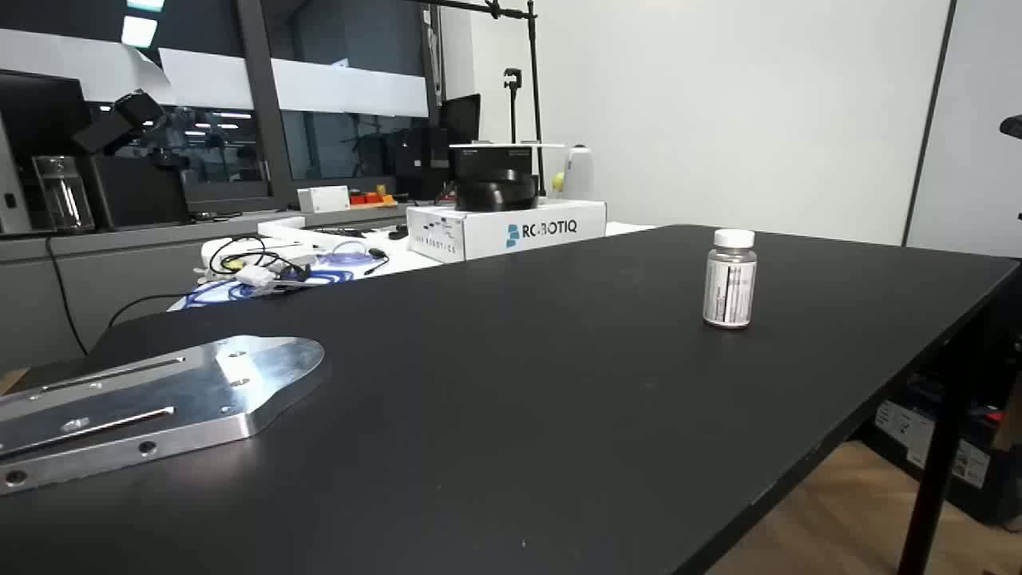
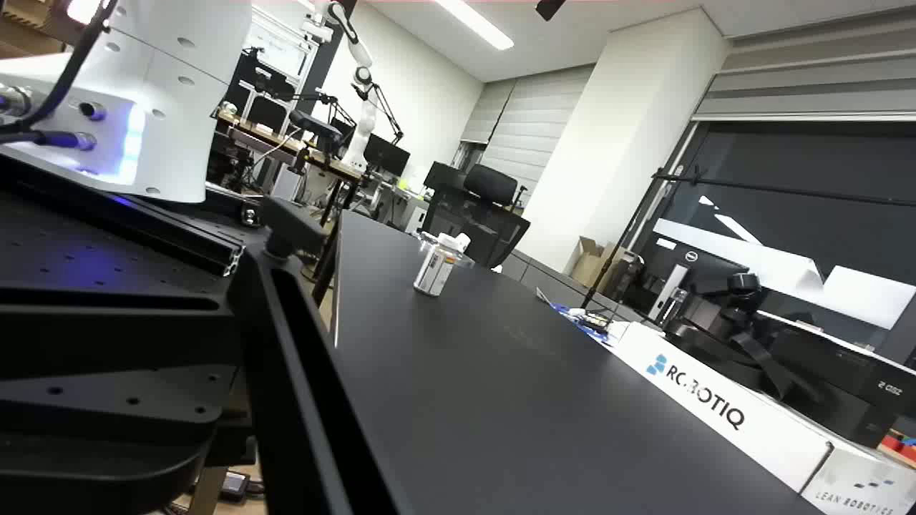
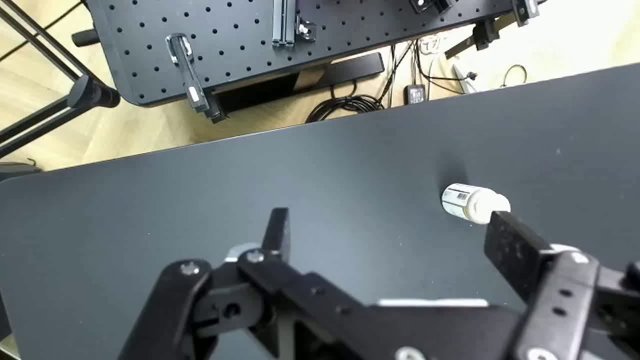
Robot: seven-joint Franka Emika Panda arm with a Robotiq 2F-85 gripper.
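Note:
A small bottle with a white cap and a printed label stands upright on the black table; exterior view 1 shows the bottle [image 1: 730, 283] toward the right. In exterior view 2 the bottle [image 2: 435, 267] is near the table's far end. Seen from above in the wrist view, the bottle [image 3: 460, 200] lies just beyond the right finger [image 3: 510, 249]. My gripper is open, its fingers wide apart, and only bare tabletop shows between them. Neither exterior view has the gripper in it.
A silver metal plate [image 1: 182, 393] occupies the left of the table [image 1: 498, 402] in exterior view 1. A Robotiq box [image 1: 536, 230] sits beyond the table edge. Pale bits by the fingers are parts of the gripper. Much of the tabletop is clear.

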